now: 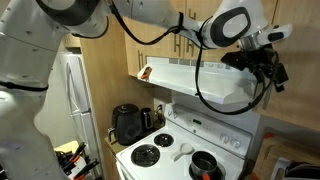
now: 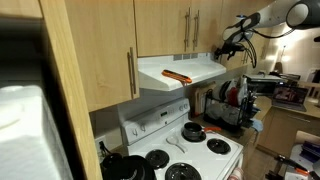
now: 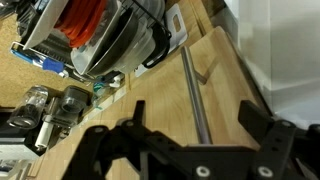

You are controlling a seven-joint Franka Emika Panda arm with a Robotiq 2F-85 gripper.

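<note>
My gripper [image 1: 276, 75] is raised at the upper right, close to the front of a wooden wall cabinet [image 1: 300, 85]. The wrist view has its dark fingers [image 3: 285, 145] spread apart along the bottom edge. A long metal bar handle [image 3: 195, 90] on a wooden door [image 3: 225, 85] runs up between them in that view. Whether any finger touches the handle cannot be told. Small and far off in exterior view 2, the gripper [image 2: 220, 51] stands by the cabinet fronts.
Beneath the cabinets is a white range hood [image 1: 190, 78]. On the white stove lie a black pot [image 1: 204, 163] and a spoon rest [image 1: 182, 151]. A dish rack with pans [image 3: 110, 45] is at the wrist view's upper left. An orange object [image 2: 177, 77] rests on the hood.
</note>
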